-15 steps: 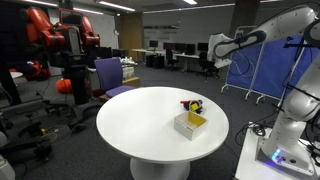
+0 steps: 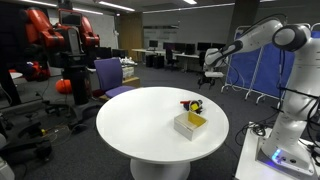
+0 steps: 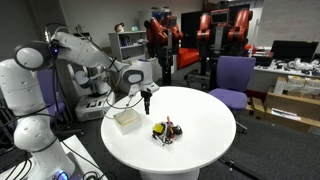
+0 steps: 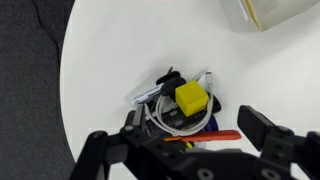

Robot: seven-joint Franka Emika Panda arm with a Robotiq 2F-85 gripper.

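A small cluttered heap lies on the round white table. In the wrist view it holds a yellow block [image 4: 191, 97], a loop of white cable [image 4: 172, 129], dark pieces and an orange-red stick [image 4: 202, 135]. From the side, the heap [image 3: 167, 130] is compact. My gripper is open, with its two dark fingers apart and the heap seen below the gap. In the first exterior view my gripper [image 2: 209, 79] hangs well above the table, clear of the heap [image 2: 192, 105].
An open-topped pale box [image 2: 188, 126] stands on the table near the heap; its corner [image 4: 249, 12] shows at the wrist view's top right. Much of the white tabletop [image 2: 140, 115] is bare. A purple chair [image 3: 234, 75] stands beyond the table's edge.
The arm has come down and a little left in the first exterior view, bringing my gripper lower. The heap and the box have stayed put.
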